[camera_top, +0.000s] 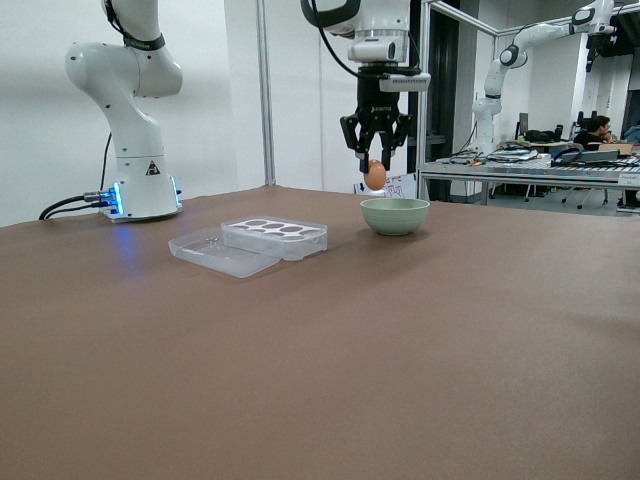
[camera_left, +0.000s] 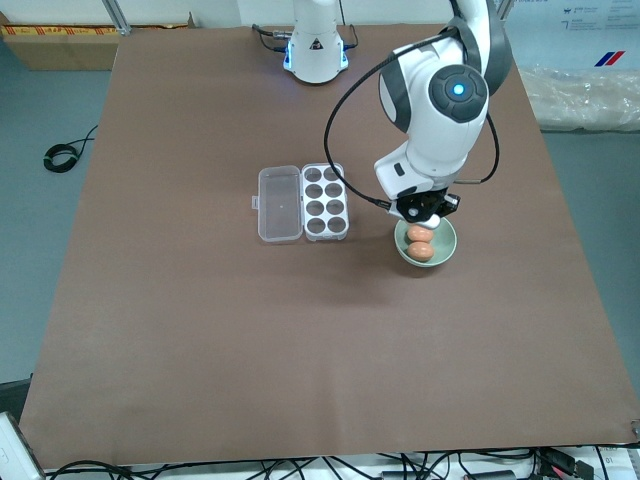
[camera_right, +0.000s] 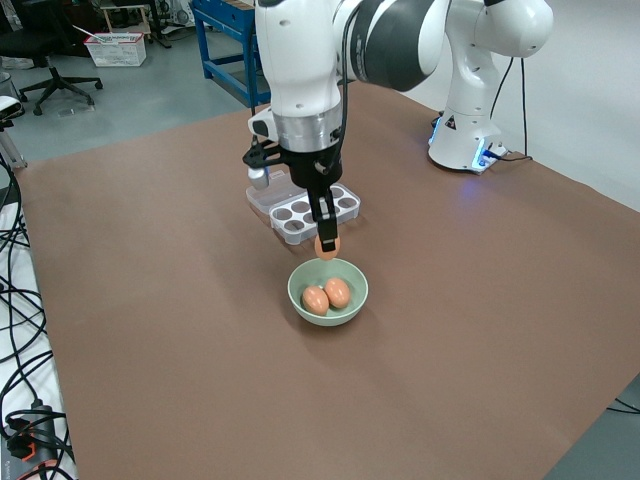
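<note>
My gripper (camera_top: 372, 160) is shut on a brown egg (camera_top: 375, 176), held just above a pale green bowl (camera_top: 394, 217); in the left view the gripper (camera_left: 424, 212) partly covers the bowl. Two eggs lie in the bowl (camera_right: 337, 292), clearest in the right view. Left of the bowl, seen from the left camera, a clear plastic egg box (camera_left: 324, 203) lies open, its lid (camera_left: 280, 205) folded flat beside the empty-looking compartments.
My white base (camera_top: 146, 190) with cables stands at the back of the brown table (camera_left: 200, 330). The table's front and middle are bare. Cables run along the outer edge below.
</note>
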